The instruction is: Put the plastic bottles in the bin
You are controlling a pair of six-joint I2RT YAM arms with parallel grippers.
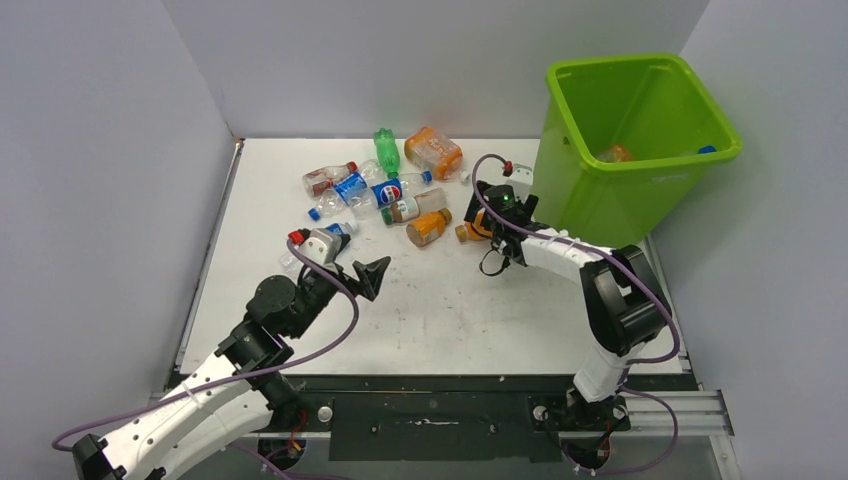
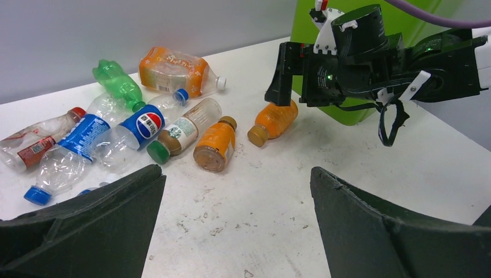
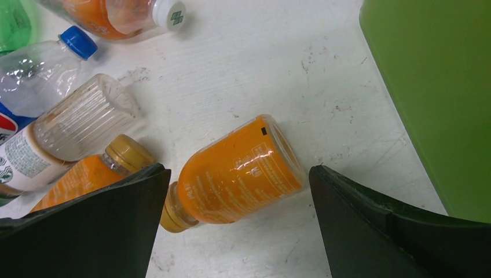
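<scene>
An orange bottle with a gold cap (image 3: 240, 174) lies on its side between the parted fingers of my right gripper, which is open and not closed on it. Left of it rests a second orange bottle (image 2: 215, 145). Other bottles lie farther left and back: a brown one with a green cap (image 1: 402, 208), a Pepsi bottle (image 1: 388, 191), a green one (image 1: 387, 151), a large orange-labelled one (image 1: 433, 153), a red-capped one (image 1: 325, 179) and a blue-labelled one (image 1: 350, 187). Open and empty, my left gripper (image 1: 367, 276) hovers over the left middle of the table, partly hiding another bottle (image 1: 341, 229).
The tall green bin (image 1: 615, 200) stands at the back right, close beside the right gripper, with some bottles inside. Walls border the table (image 1: 440, 330) at the back and sides. Its front middle is bare.
</scene>
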